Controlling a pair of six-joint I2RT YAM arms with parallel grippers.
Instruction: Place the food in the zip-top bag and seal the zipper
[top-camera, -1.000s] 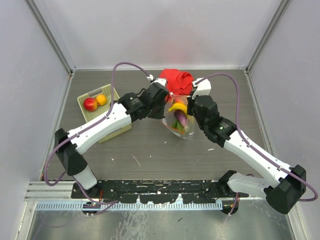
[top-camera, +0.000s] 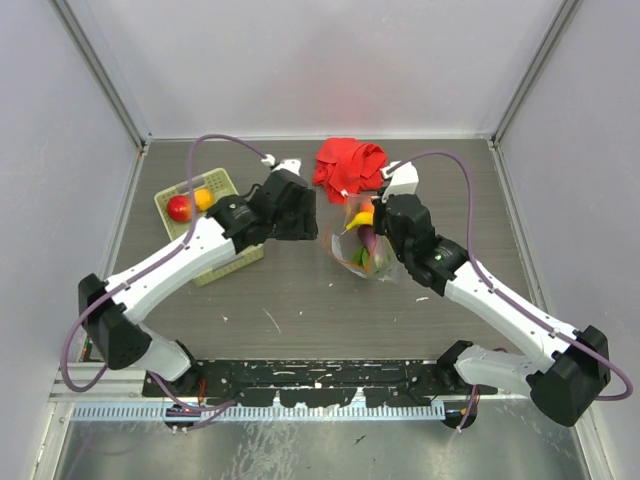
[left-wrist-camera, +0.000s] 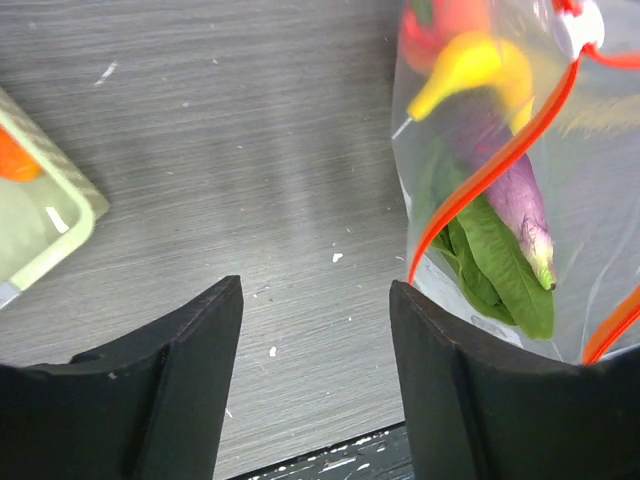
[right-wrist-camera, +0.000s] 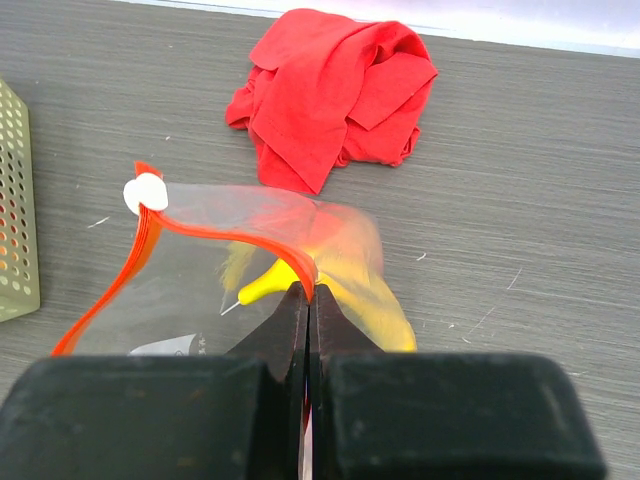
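The zip top bag (top-camera: 352, 250) stands in the middle of the table, holding a yellow item (left-wrist-camera: 452, 70), a red item (left-wrist-camera: 430, 40), a purple eggplant (left-wrist-camera: 515, 205) and green leaves (left-wrist-camera: 505, 270), its orange zipper parted. My right gripper is shut on the bag's zipper edge. My left gripper stands open left of the bag, its fingers empty and apart from it.
A perforated basket (top-camera: 228, 265) with red and yellow produce sits at the left, partly under my left arm. A crumpled red cloth (right-wrist-camera: 330, 90) lies behind the bag. The table right of the bag is clear.
My left arm has pulled back toward the left, away from the bag. The right arm holds roughly the same place at the bag.
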